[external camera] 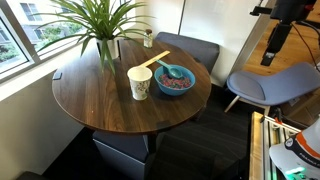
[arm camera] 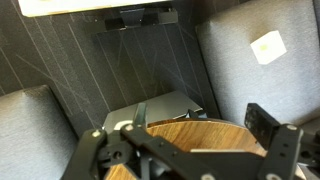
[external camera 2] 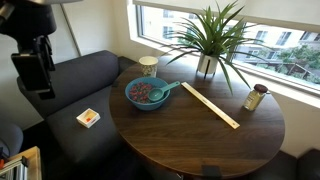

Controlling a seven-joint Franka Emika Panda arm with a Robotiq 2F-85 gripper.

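A blue bowl (external camera: 174, 88) of small reddish pieces rests on the round wooden table (external camera: 90, 97), a teal spoon (external camera: 175, 70) lying across it. Beside the bowl stands a patterned paper cup (external camera: 140, 85). A long flat wooden strip (external camera 2: 210, 104) lies on the tabletop, and a small jar (external camera 2: 255, 97) is farther along. My gripper is open, its two fingers wide apart with nothing between them. It hangs well away from the bowl and cup, over the floor by the table's edge.
A potted plant (external camera 2: 212, 42) stands on the table near the window. Grey chairs (arm camera: 262, 70) are around the table, one with a small white-and-yellow box (external camera 2: 88, 118) on its seat. Much of the tabletop is clear.
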